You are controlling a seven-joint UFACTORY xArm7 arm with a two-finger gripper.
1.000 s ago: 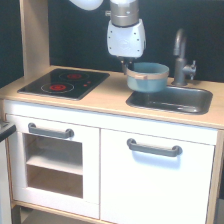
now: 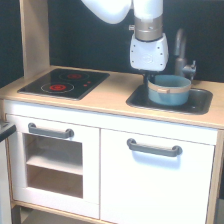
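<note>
A blue-grey pot (image 2: 169,94) with a tan rim is over the dark sink basin (image 2: 202,101) on the right of the counter. Its base is low within the sink's outline; whether it touches the bottom cannot be told. My gripper (image 2: 150,76), pointing down from the white arm (image 2: 148,52), is at the pot's left rim. The small dark fingers meet the rim there and appear shut on it, though their tips are partly lost against the pot.
Behind the pot rises a dark tap (image 2: 180,52). A black hob (image 2: 64,83) with red rings lies on the left, with bare wooden counter (image 2: 113,93) between it and the sink. Below are a white cupboard door (image 2: 150,180) and an oven compartment (image 2: 54,165).
The pot and my gripper have moved together to the right and lower in the picture, from the sink's left end to nearer its middle.
</note>
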